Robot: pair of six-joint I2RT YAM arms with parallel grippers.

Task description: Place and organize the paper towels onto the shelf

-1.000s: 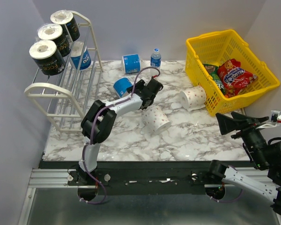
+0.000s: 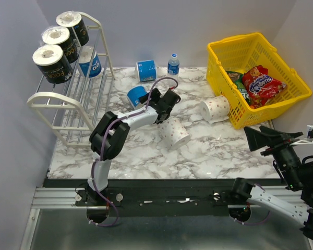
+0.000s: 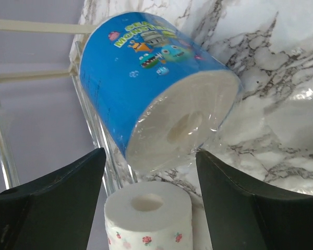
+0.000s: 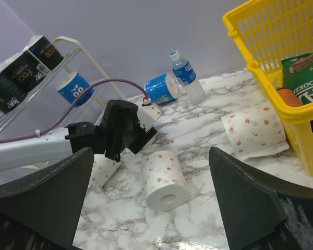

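My open left gripper hangs just above a blue paper towel roll point(image 3: 146, 78) lying on its side beside the shelf; a white flowered roll point(image 3: 148, 219) lies on its side below it in the left wrist view. More rolls lie on the counter: a blue one point(image 2: 146, 71) at the back and white ones point(image 2: 175, 133) point(image 2: 214, 108). The shelf point(image 2: 62, 95) holds three dark rolls point(image 2: 55, 70) on top and a blue roll point(image 2: 94, 62) lower down. My right gripper point(image 2: 266, 140) stands open at the right, nothing between its fingers.
A yellow basket point(image 2: 219, 62) with snack bags stands at the back right, a water bottle point(image 2: 173, 65) against the back wall. The front middle and right of the marble counter point(image 2: 219, 156) are mostly clear.
My left arm shifted slightly within the last second and is close to where it was a second ago. The right gripper moved slightly right.
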